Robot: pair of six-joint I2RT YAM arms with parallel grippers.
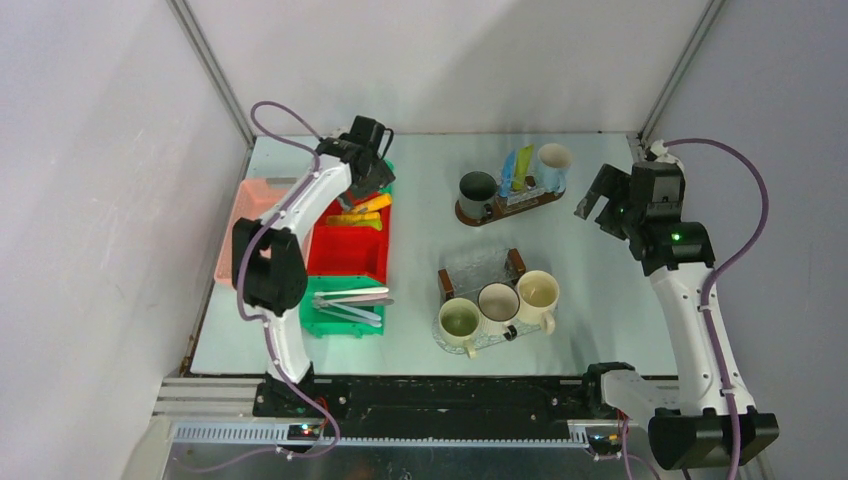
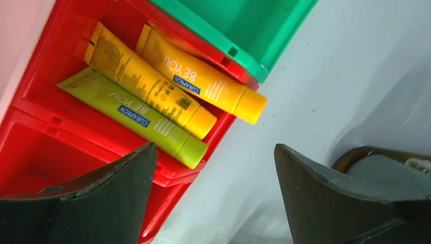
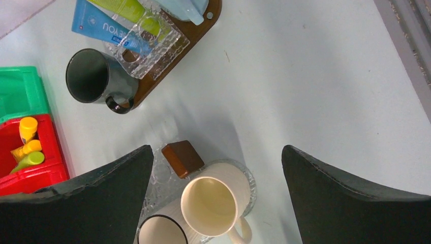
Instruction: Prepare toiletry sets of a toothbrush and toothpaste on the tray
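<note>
Two yellow toothpaste tubes and one green toothpaste tube (image 2: 134, 114) lie in the red bin (image 2: 91, 134). One yellow tube (image 2: 201, 81) pokes its cap over the bin's edge. Above them my left gripper hangs open and empty. At the right of the table my right gripper is open too, with nothing between its fingers. Blue and green tubes (image 1: 522, 168) stand in a clear holder on the wooden tray (image 1: 530, 203), between a dark mug (image 1: 477, 190) and a light blue mug (image 1: 553, 163). Toothbrushes (image 1: 350, 293) rest in the front green bin (image 1: 340, 322).
A clear tray (image 1: 475, 268) with wooden blocks and several mugs (image 1: 498, 303) stands at front centre. Left of the bins is a pink basket (image 1: 242, 232). Another green bin (image 2: 254, 30) adjoins the red one. Bare table lies between bins and trays.
</note>
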